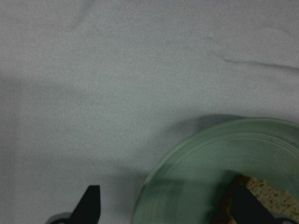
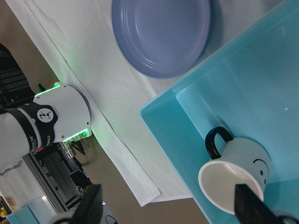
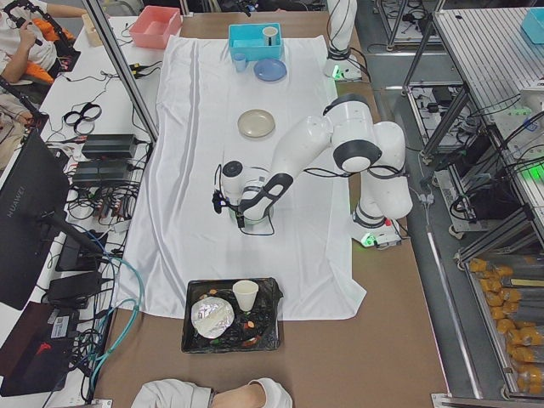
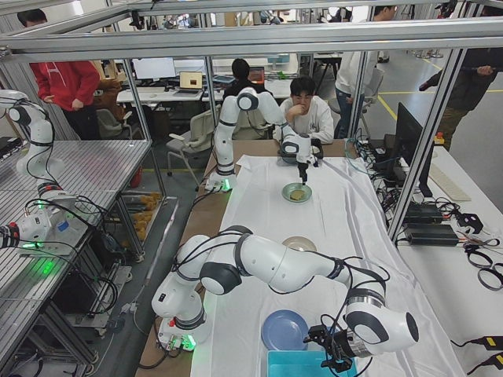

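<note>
A green plate (image 4: 288, 193) holds a brown speckled bread-like piece (image 1: 273, 198), with my left gripper (image 4: 302, 174) hanging over it; in the left wrist view its fingers stand apart, the right one over the piece. My right gripper is open above the rim of a blue bin (image 2: 252, 84), where a white mug (image 2: 233, 182) with a black handle stands upright. A blue plate (image 2: 161, 32) is beside the bin.
A beige plate (image 3: 256, 123) lies mid-cloth. A black tray (image 3: 195, 331) with a white cup (image 3: 246, 294) and a foil-covered round item stands at one end. A pink bin (image 3: 156, 25) and cables line the side.
</note>
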